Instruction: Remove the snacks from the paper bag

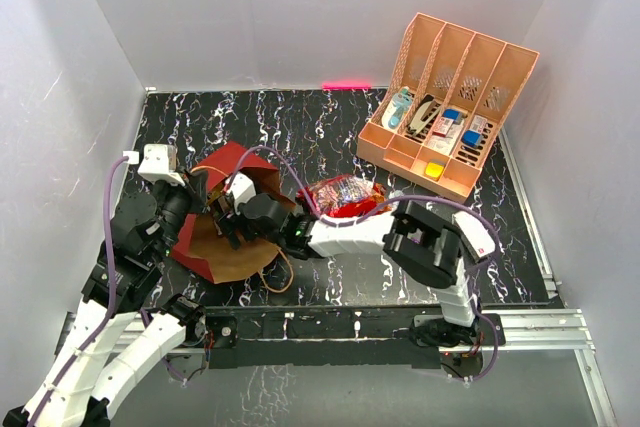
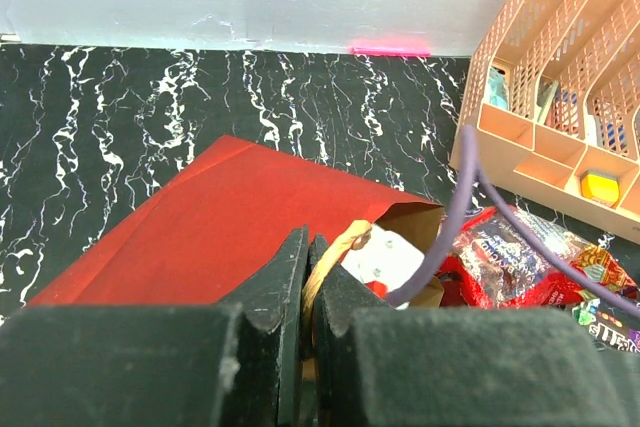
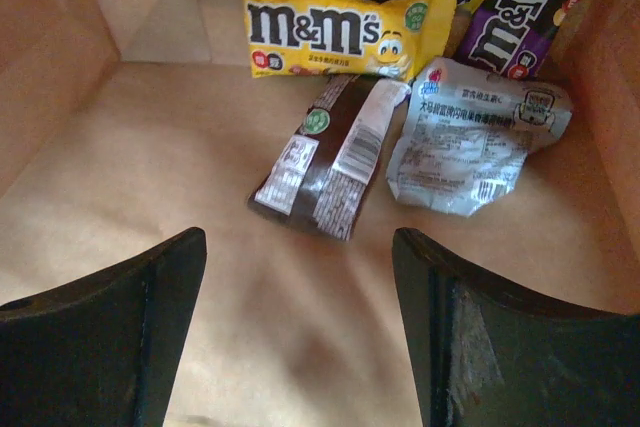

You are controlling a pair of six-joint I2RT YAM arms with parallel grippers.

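The red paper bag (image 1: 189, 251) lies on its side with its mouth facing right. My left gripper is shut on the bag's twisted handle (image 2: 326, 269) above the upper side. At the bag's mouth, my right gripper stands open with nothing between its fingers. Straight ahead of it, inside the bag, lies a brown snack packet (image 3: 328, 159). A silver-grey packet (image 3: 468, 139) rests to its right. Deeper in are yellow M&M's packs (image 3: 335, 32) and a dark purple M&M's pack (image 3: 525, 19).
A red snack bag (image 1: 345, 195) lies on the marble table right of the paper bag, partly behind my right arm. At the back right stands an orange compartment organizer (image 1: 420, 167) holding small items. The table's back left is clear.
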